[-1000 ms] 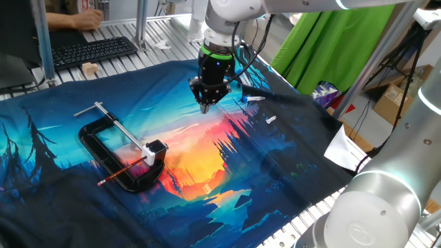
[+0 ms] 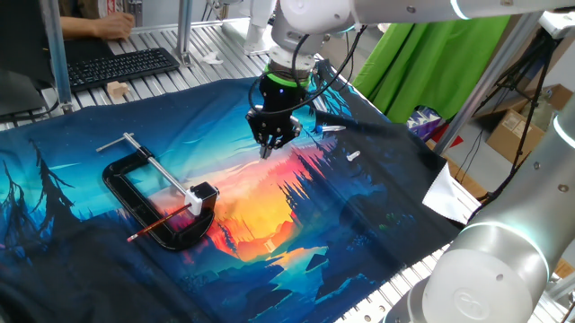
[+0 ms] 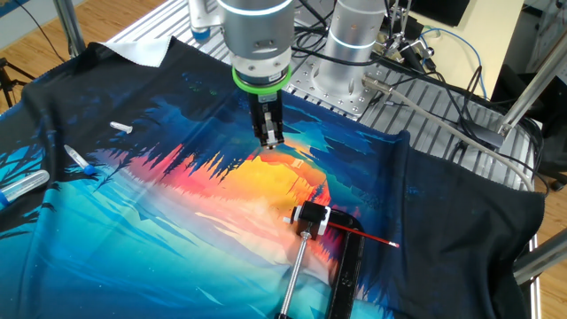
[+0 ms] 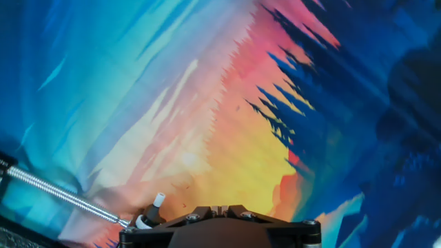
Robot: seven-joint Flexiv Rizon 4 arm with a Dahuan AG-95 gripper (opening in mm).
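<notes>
My gripper [image 2: 266, 154] hangs above the printed cloth, its fingers together and nothing visible between them. The wrist view shows the gripper's tips [image 4: 219, 211] meeting at the bottom edge. On the cloth lies a black C-clamp [image 2: 135, 202] with a silver screw [image 3: 298, 273]. A thin red stick [image 3: 368, 235] sits at the clamp's jaw end, pointing outward; how it is held there cannot be made out. My gripper is apart from the clamp. At the lower left of the wrist view, part of the clamp's screw [image 4: 65, 196] shows.
Small clear tubes lie on the cloth: a short one [image 3: 121, 128], a blue-tipped one [image 3: 80, 160] and a larger one [image 3: 25, 188]. Beyond the cloth are a keyboard [image 2: 124, 66], a small wooden block [image 2: 117, 89] and a person's hand [image 2: 113, 25]. The cloth's middle is clear.
My gripper has shifted slightly downward in exterior view 1, its fingers still together. The clamp, the red stick and the tubes stay where they were.
</notes>
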